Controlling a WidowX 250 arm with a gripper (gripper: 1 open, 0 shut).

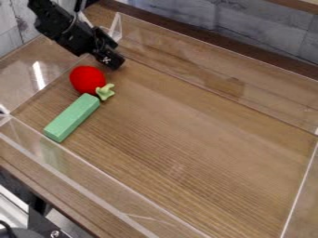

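Note:
My black gripper (pixel 106 59) reaches in from the top left, low over the table just above and behind a red round object with a pale green top, like a toy strawberry or tomato (pixel 87 79). Whether its fingers are open or shut cannot be made out. A long green block (pixel 71 118) lies diagonally below the red object, apart from it.
The wooden table (pixel 205 139) is bare across its middle and right. Its edges show along the left, bottom and right, with something dark beyond at the lower left and a light grey, marble-like surface beyond at the upper right.

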